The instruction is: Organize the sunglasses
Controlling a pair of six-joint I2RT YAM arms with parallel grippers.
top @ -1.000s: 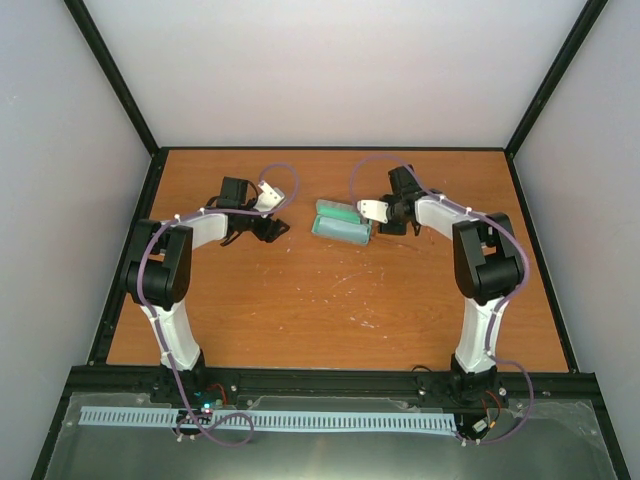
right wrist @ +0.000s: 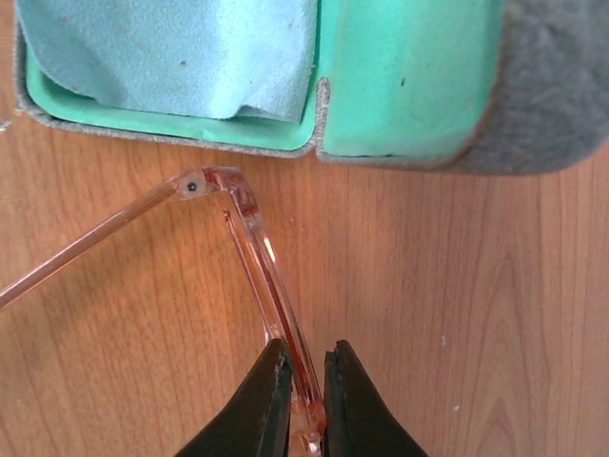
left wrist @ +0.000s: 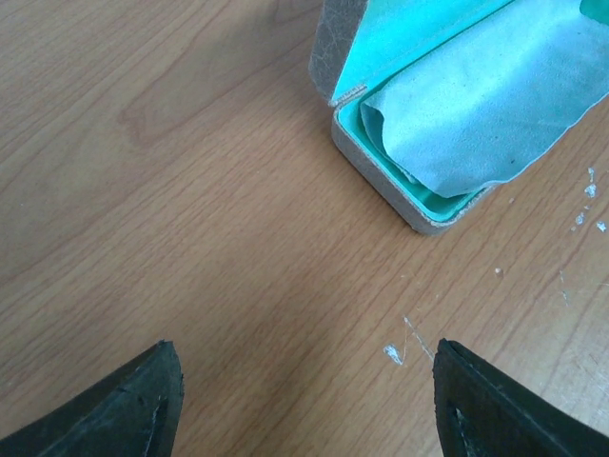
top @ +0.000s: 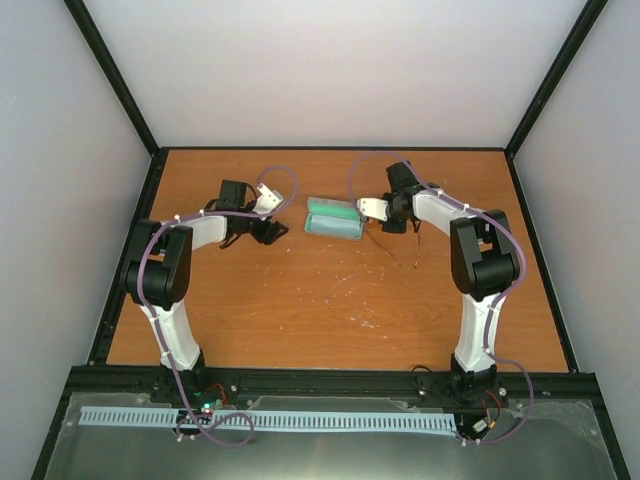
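Clear reddish-brown sunglasses [right wrist: 264, 267] lie just beside the case in the right wrist view, one temple stretching off to the left edge. My right gripper is shut on their frame, well away from the hinge. The opened glasses case [top: 334, 226] has a grey shell and teal lining, with a light blue cloth [right wrist: 181, 57] in its base. In the left wrist view, the case [left wrist: 409, 205] is at the upper right. My left gripper stands open over bare wood, to the left of the case.
The wooden table [top: 300, 310] is bare across its middle and front. Its top has a few pale scuff marks [left wrist: 393, 353]. The case's raised lid [right wrist: 552, 86] stands close to my right gripper.
The case has shifted a little left. My left arm has stayed put.
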